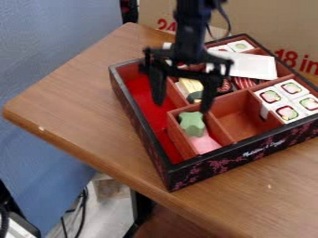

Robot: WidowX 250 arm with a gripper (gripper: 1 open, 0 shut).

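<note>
The black gripper [184,85] hangs over the left part of a black patterned bento box [218,165], its fingers apart and reaching down toward the red compartment and the middle compartments; whether it holds anything is unclear. A green piece [192,125] and a pink piece [205,143] lie in a front compartment. White sushi pieces [296,95] fill compartments on the right, and a white lid-like card [254,66] lies across the back. Yellow and striped red pieces are partly hidden by the gripper.
The wooden table [74,102] is clear left of the box. A cardboard sheet [280,28] stands behind. Cables and a floor show below the table's left edge.
</note>
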